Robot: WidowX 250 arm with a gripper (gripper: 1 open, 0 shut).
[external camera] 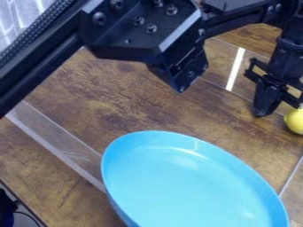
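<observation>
My black gripper (263, 105) is low at the right edge, shut, its tips close to the wooden table beside a yellow round object (295, 121) that is cut off by the frame. Whether they touch is hard to tell; nothing shows held between the fingers. A large light-blue oval plate (190, 191) fills the lower middle, apart from the gripper.
The arm's black links (119, 27) cross the upper left. Bare wooden table (130, 106) lies between arm and plate, with clear and white tape strips on it. Dark cables show at the lower left corner.
</observation>
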